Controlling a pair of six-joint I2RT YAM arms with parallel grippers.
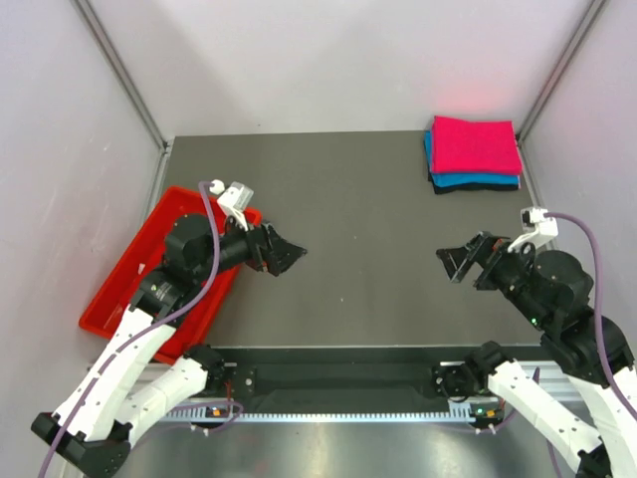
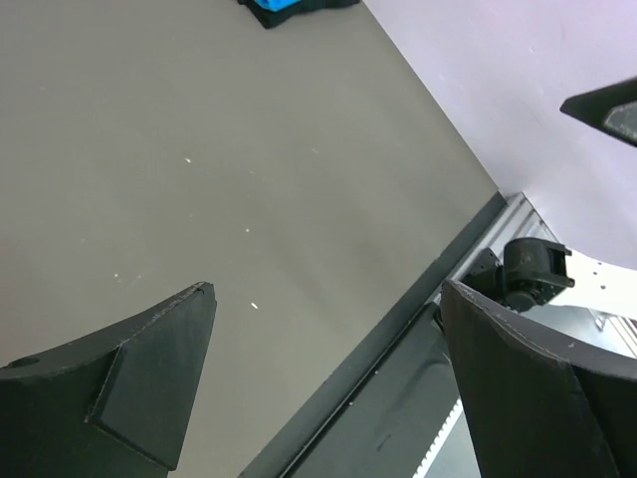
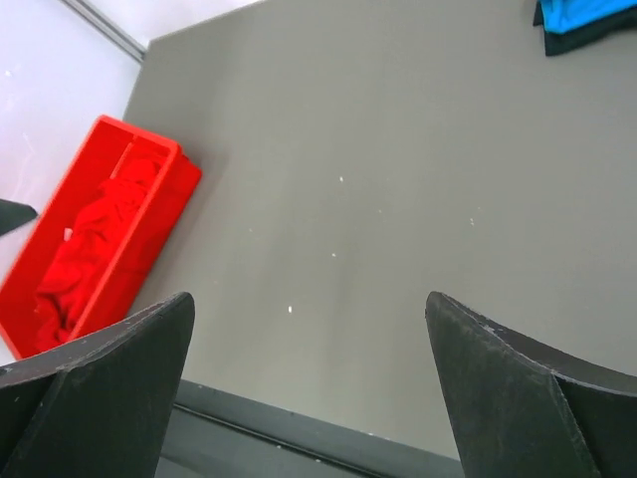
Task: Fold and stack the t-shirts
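A neat stack of folded shirts [image 1: 474, 146], pink over blue over black, sits at the back right of the table; its blue and black edge [image 3: 587, 14] shows in the right wrist view. Red crumpled cloth [image 3: 100, 234] lies inside the red bin [image 1: 114, 294] on the left. My left gripper [image 1: 289, 257] is open above the table beside the bin, with nothing between its fingers. My right gripper [image 1: 456, 257] is open over the table's right side, in front of the stack, also empty.
The grey table [image 1: 358, 229] is bare through the middle. White walls border it at the back and sides, and its front edge [image 1: 348, 348] runs below both arms.
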